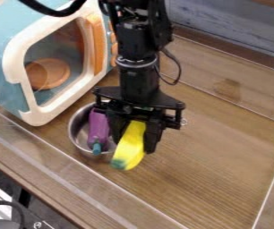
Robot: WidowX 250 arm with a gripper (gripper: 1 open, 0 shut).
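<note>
The black gripper (140,123) hangs over the right side of a steel bowl (82,141), shut on a yellow banana (130,143) with a green tip that points down toward the front. A purple eggplant (98,127) with a green end lies in the bowl, just left of the banana. The gripper hides part of the bowl, and I cannot tell whether the banana touches the rim.
A blue and white toy microwave (32,98) with an orange dish inside stands at the back left. The wooden counter (211,170) is clear on the right, up to the back wall. A dark gap lies at the front left.
</note>
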